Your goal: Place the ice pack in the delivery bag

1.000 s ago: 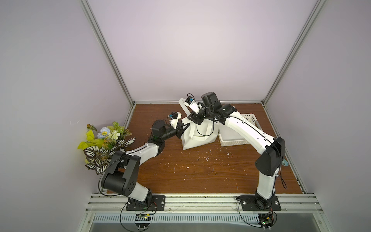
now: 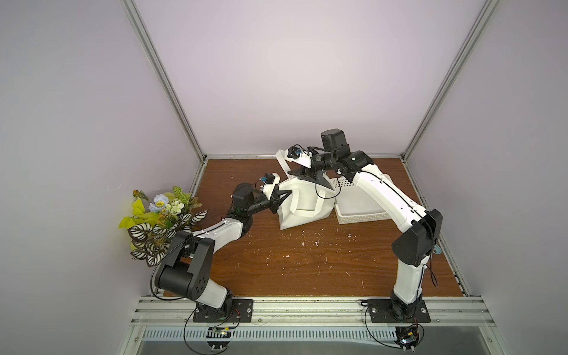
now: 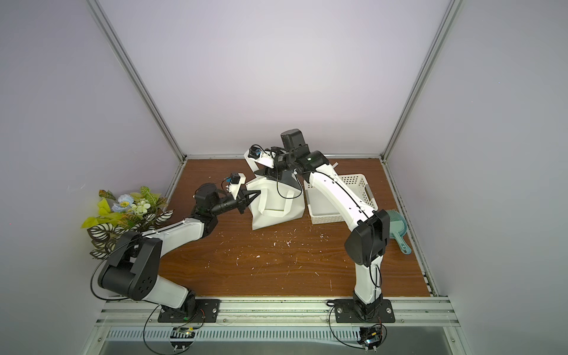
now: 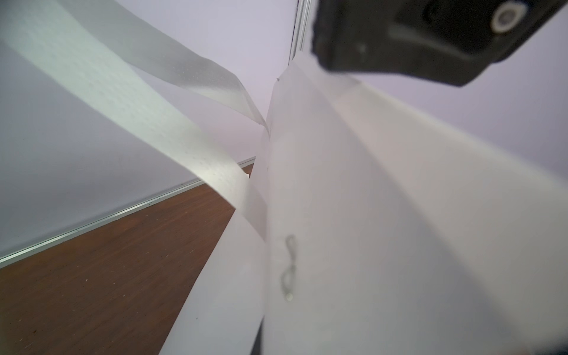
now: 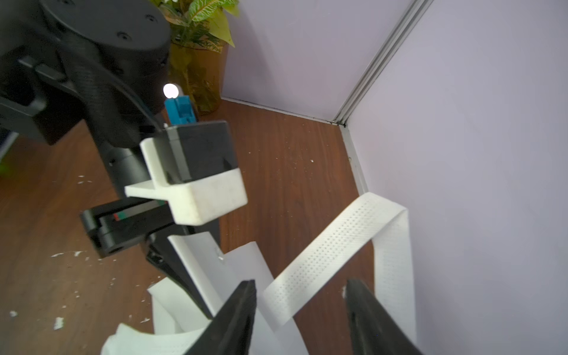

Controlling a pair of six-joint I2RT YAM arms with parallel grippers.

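The white delivery bag (image 2: pixel 304 216) stands upright at table centre, its handle strap (image 5: pixel 331 242) raised. My left gripper (image 2: pixel 282 196) is at the bag's left top edge, with white bag material filling the left wrist view; whether the gripper is closed is unclear. My right gripper is over the bag's top, fingers apart, the strap visible behind them. A dark grey shape (image 3: pixel 282 182) lies at the bag's opening under the right gripper; I cannot tell what it is. I cannot identify the ice pack in these frames.
A white basket (image 3: pixel 325 217) stands right of the bag, a teal scoop (image 3: pixel 399 230) at the far right. Flowers (image 2: pixel 159 219) are at the left edge. The front middle of the table is clear apart from white flecks.
My right arm rose and shifted slightly right over the bag, where more dark grey now shows. The left arm has stayed nearly still.
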